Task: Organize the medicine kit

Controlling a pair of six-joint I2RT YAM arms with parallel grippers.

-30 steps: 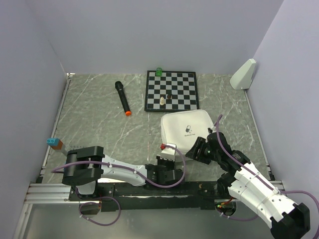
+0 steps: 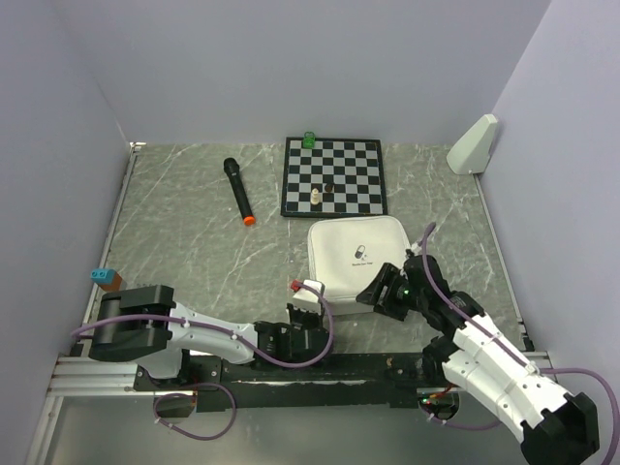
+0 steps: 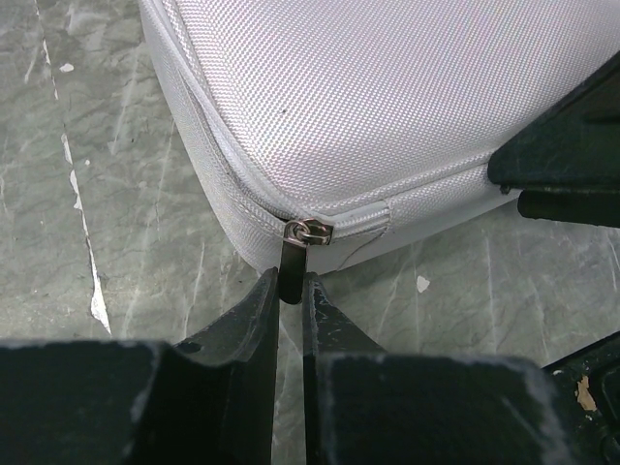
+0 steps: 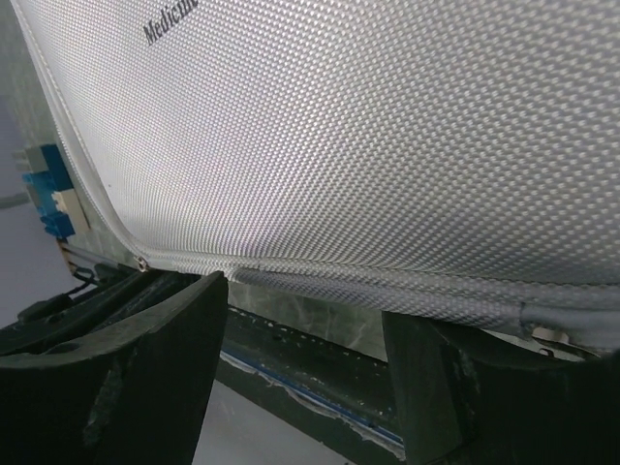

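The white medicine kit (image 2: 356,252) lies closed in front of the chessboard. In the left wrist view, its corner (image 3: 232,174) holds a black metal zipper pull (image 3: 294,266); my left gripper has its fingertips close on either side of the pull's tip, whether gripping it I cannot tell. My right gripper stands open at the kit's front edge, fingertips against or just under the zippered rim, the kit's printed top (image 4: 320,145) filling that view.
A chessboard (image 2: 349,177) with a few pieces lies behind the kit. A microphone (image 2: 237,189) lies to the left, a small blue-topped block (image 2: 104,276) at the far left, a white object (image 2: 471,145) at the back right. The left of the table is mostly clear.
Compared with about a second ago, my left gripper and the kit's front have moved left. The right arm has shifted only slightly.
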